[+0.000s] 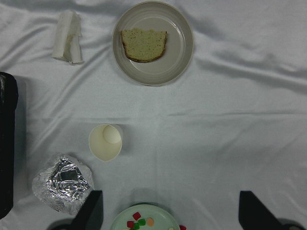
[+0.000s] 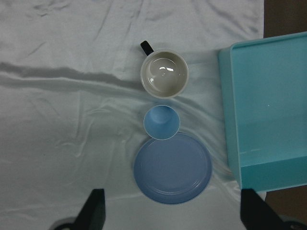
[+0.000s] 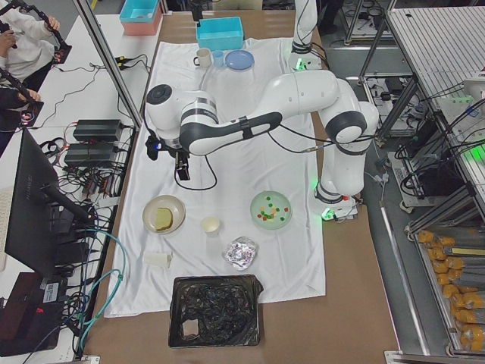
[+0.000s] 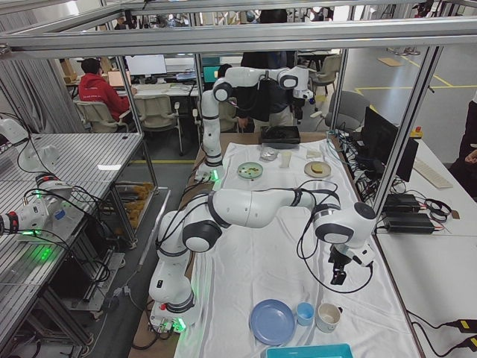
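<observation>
My left gripper stands open above a white cloth, its fingers empty. Below it are a beige plate (image 1: 177,57) with a bread slice (image 1: 144,45), a folded napkin (image 1: 67,36), a cream cup (image 1: 100,143), a crumpled foil ball (image 1: 62,184) and a green plate (image 1: 144,215) with several coloured pieces. My right gripper is open and empty, over a blue plate (image 2: 172,167) at the other end, with a blue cup (image 2: 161,122) and a mug (image 2: 163,74) beside it.
A teal bin (image 2: 268,96) is beside the blue plate. A black lined tray (image 3: 216,303) lies beyond the foil ball. The middle of the cloth (image 4: 261,268) is clear. A monitor and cables border one long side.
</observation>
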